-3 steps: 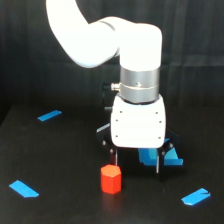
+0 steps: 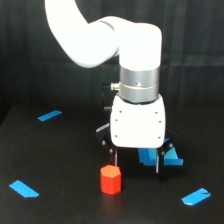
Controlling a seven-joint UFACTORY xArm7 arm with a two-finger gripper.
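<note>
A small orange-red hexagonal block [image 2: 111,181] rests on the black table. My gripper [image 2: 137,163] points downward with its two thin, dark fingers spread wide; no object shows held between them. Its left finger is near the upper right edge of the orange-red block in the picture; I cannot tell whether they touch. Partly hidden behind the hand and right finger is a blue object [image 2: 172,159] with angular edges. Its full shape cannot be made out.
Flat blue tape-like strips mark the table: one at the back left [image 2: 49,115], one at the front left [image 2: 23,189] and one at the front right [image 2: 196,197]. Bare black surface [image 2: 65,150] lies left of the orange-red block. A dark curtain hangs behind.
</note>
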